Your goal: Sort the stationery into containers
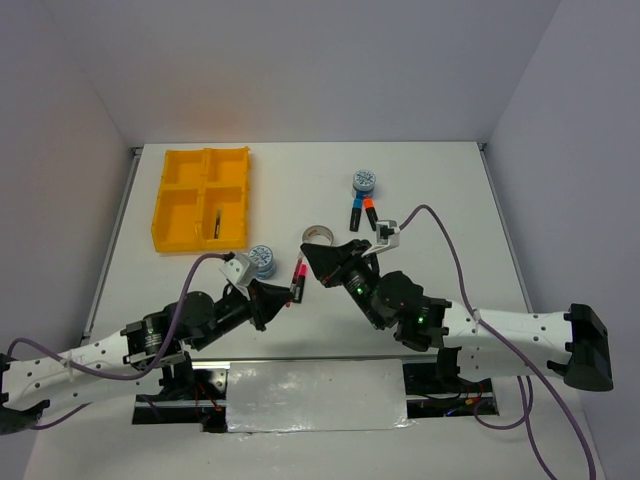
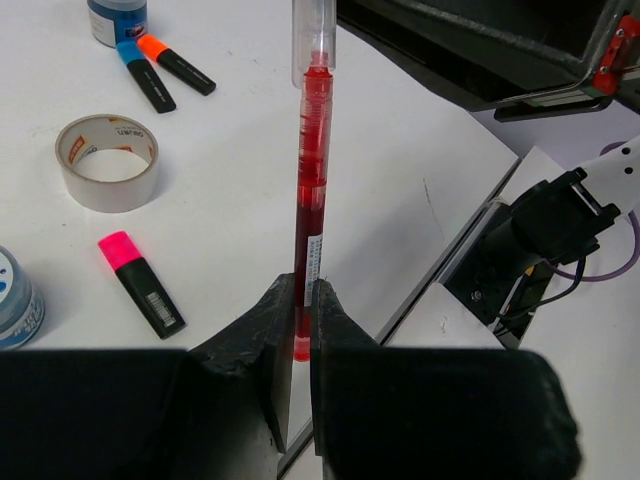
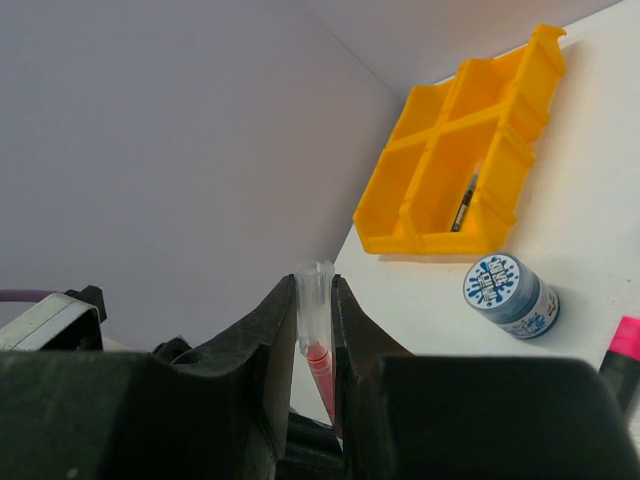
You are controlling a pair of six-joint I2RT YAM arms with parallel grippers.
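Note:
A red pen [image 2: 312, 190] stands upright between my grippers. My left gripper has its fingers round the lower part; how tightly is hard to tell. My right gripper is shut on the pen's clear upper end. The yellow tray [image 1: 200, 160] holds a dark pen [image 3: 466, 200]. A pink highlighter [image 2: 142, 284], a blue highlighter [image 2: 147, 78] and an orange highlighter [image 2: 178, 62] lie on the table.
A tape roll [image 2: 135, 192] lies mid-table. One blue jar [image 3: 510, 295] stands right of the tray, another [image 1: 364, 182] at the back. The table's right part is clear.

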